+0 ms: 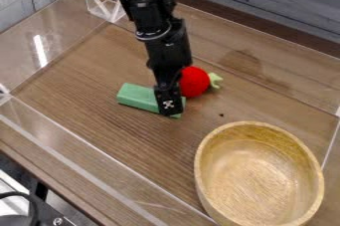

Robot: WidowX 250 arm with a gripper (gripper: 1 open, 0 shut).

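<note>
The black gripper hangs in the middle of the camera view, its tip low over the right end of a green block lying on the wooden table. Just right of and behind the gripper is a red round object, with a small pale green part at its right. Whether anything is between the fingers is hidden.
A large tan bowl fills the front right of the table. A clear plastic object stands at the back left. The left and back right of the table are otherwise clear. Black cables lie at the bottom left corner.
</note>
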